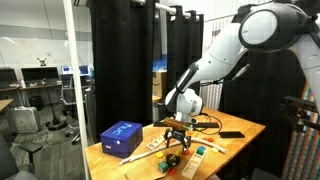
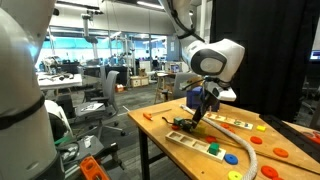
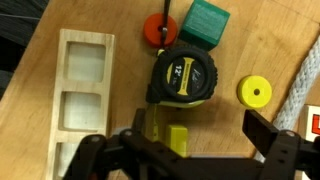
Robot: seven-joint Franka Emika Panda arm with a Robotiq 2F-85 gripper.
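Note:
My gripper is open, its dark fingers set wide apart with nothing held between them. In the wrist view, a black and yellow tape measure (image 3: 183, 75) lies on the table just ahead of the fingertips. Behind it, toward the gap between the fingers, a small yellow block (image 3: 178, 139) can be seen. A red round piece (image 3: 154, 31) and a green block (image 3: 204, 23) are at the tape measure's far side. To its right lies a yellow disc (image 3: 255, 92). The wooden frame (image 3: 84, 78) with rectangular openings is on the left.
A blue box (image 1: 122, 138) stands on the table, left of the arm in exterior view 1. In exterior view 2, a pale curved rope (image 2: 246, 149) and a blue disc (image 2: 231, 159) lie right of the gripper. Bare wood shows near the front edge.

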